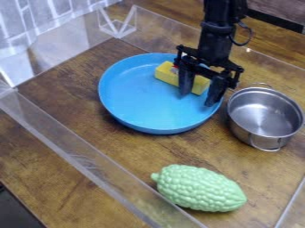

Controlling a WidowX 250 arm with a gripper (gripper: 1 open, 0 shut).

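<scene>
The black gripper (pixel 202 82) hangs over the right half of a blue plate (pixel 143 106), its fingers open and reaching down around a yellow object (pixel 173 73) that lies on the plate's back right part. Whether the fingers touch it is hard to tell.
A steel pot (pixel 261 116) stands just right of the plate. A pale green bumpy vegetable-like item (pixel 197 188) lies at the front right. Clear plastic walls edge the wooden surface, and the left and front middle of the surface are clear.
</scene>
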